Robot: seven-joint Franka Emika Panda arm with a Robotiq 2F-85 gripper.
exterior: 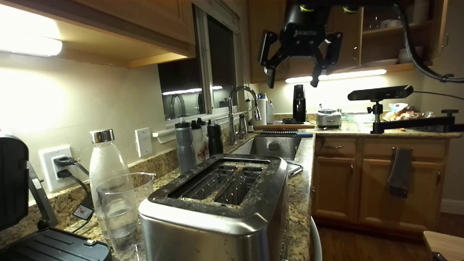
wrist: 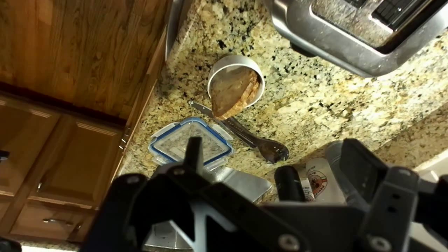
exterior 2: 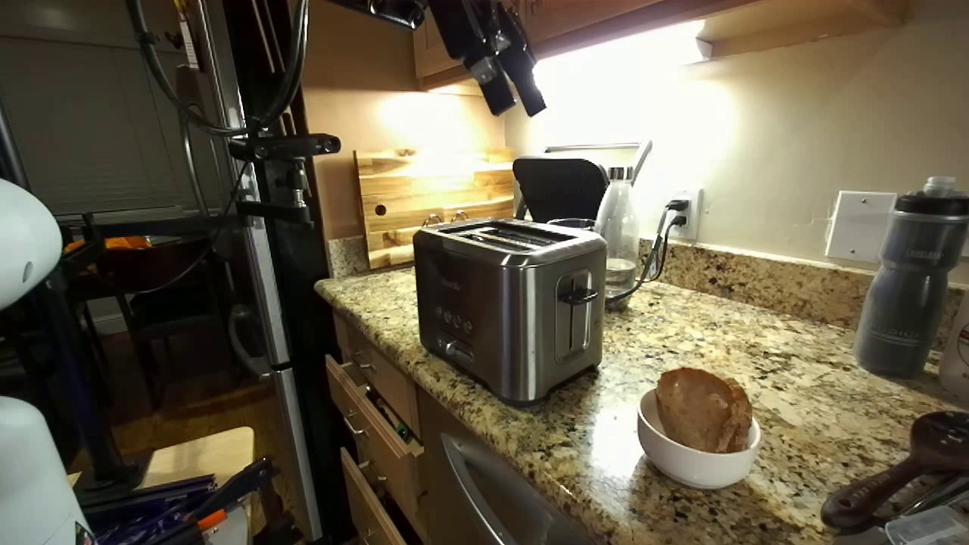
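Observation:
High above the counter, my gripper (exterior: pixel 293 82) hangs open, its two fingers spread with nothing between them. Exterior view 2 shows the gripper (exterior 2: pixel 518 104) side-on, well over the toaster's height. A slice of bread (exterior 2: pixel 699 409) leans upright in a small white bowl (exterior 2: pixel 695 468) on the counter. From the wrist, the bread (wrist: pixel 233 92) pokes out over the rim of the bowl (wrist: pixel 235 61), ahead of the fingers and far below them. The steel toaster (exterior 2: pixel 509 313) stands beside the bowl; its slots (exterior: pixel 222 182) look empty in exterior view 1.
A dark spoon-like utensil (wrist: pixel 273 150) and a blue-edged lidded container (wrist: pixel 191 142) lie close to the bowl. Several bottles (exterior: pixel 185 145) line the wall. A glass bottle (exterior: pixel 106 165) and clear pitcher (exterior: pixel 121 208) flank the toaster. The sink (exterior: pixel 278 148) lies beyond.

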